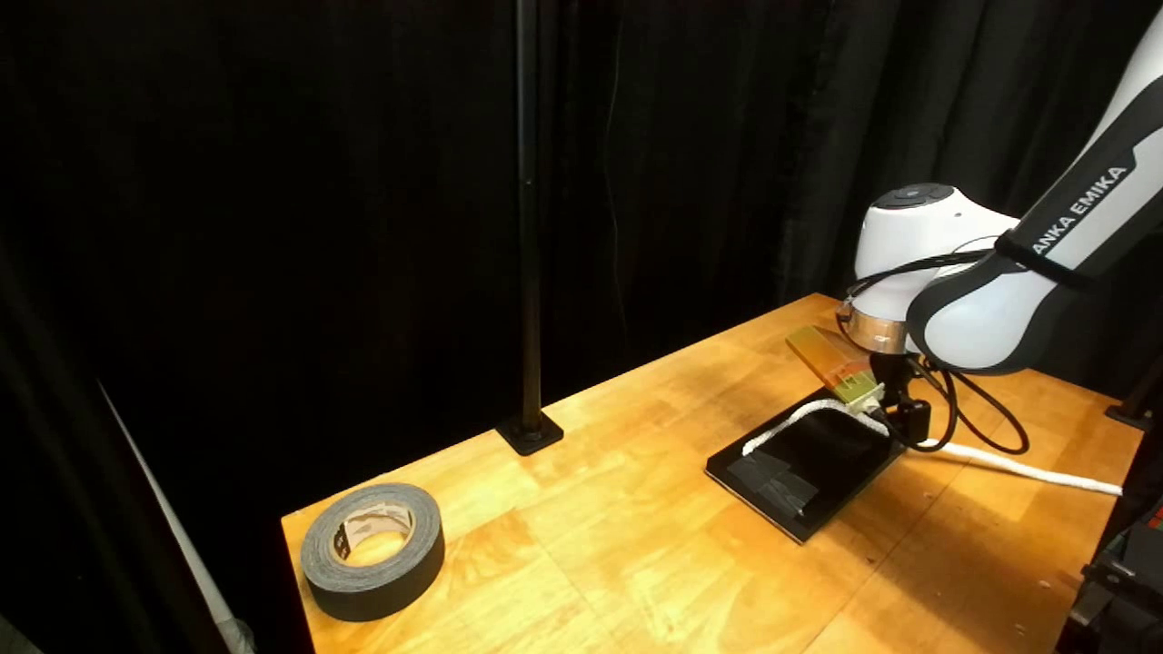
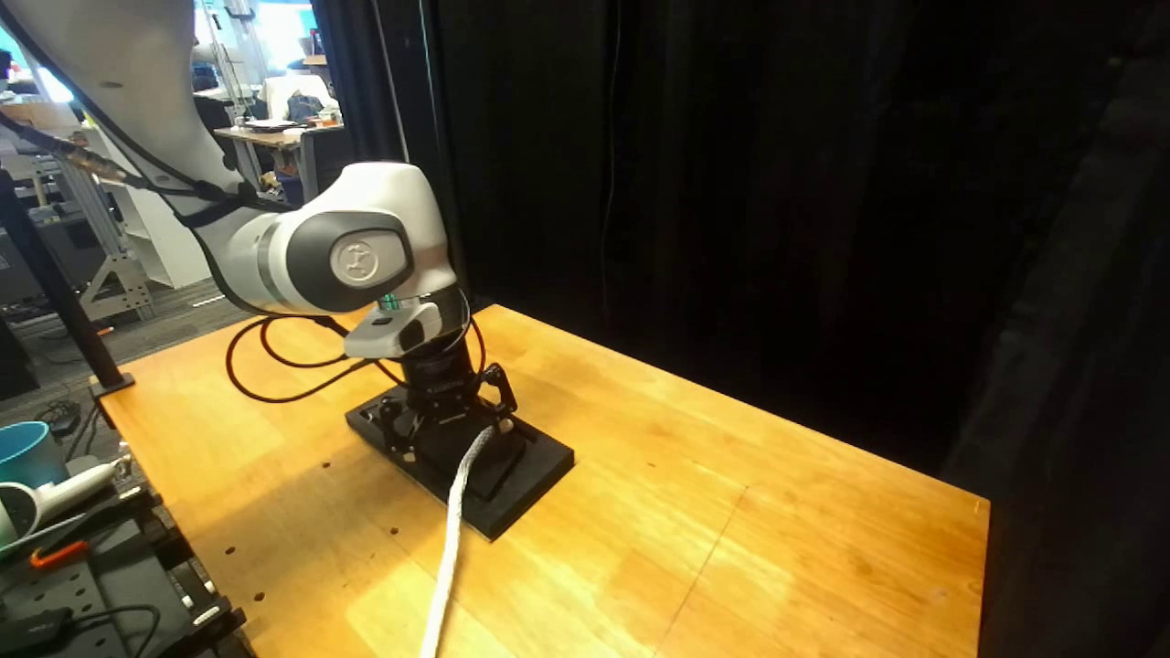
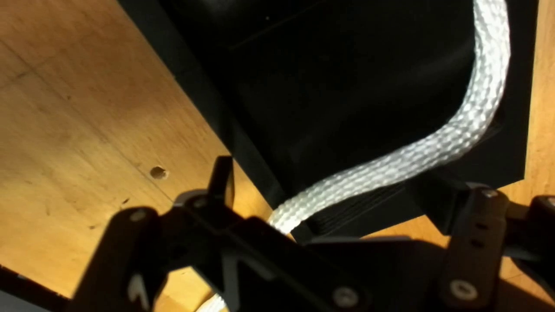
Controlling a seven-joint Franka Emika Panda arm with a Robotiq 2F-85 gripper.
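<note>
A white braided rope (image 3: pixel 411 161) lies curved across a black rectangular board (image 1: pixel 829 480) on the wooden table. In the wrist view my gripper is open, its two black fingers (image 3: pixel 222 179) wide apart. The rope runs through the space between them and passes out of sight beneath the gripper body. From the second exterior view, the gripper (image 2: pixel 455 437) is low over the board (image 2: pixel 537 466), with the rope (image 2: pixel 450 537) trailing toward the front. Whether the fingertips touch the board is hard to tell.
A roll of grey tape (image 1: pixel 372 550) rests at the table's far left corner. A black post base (image 1: pixel 530 434) stands by the back edge. Black cables (image 2: pixel 296 384) loop beside the wrist. The table between tape and board is clear.
</note>
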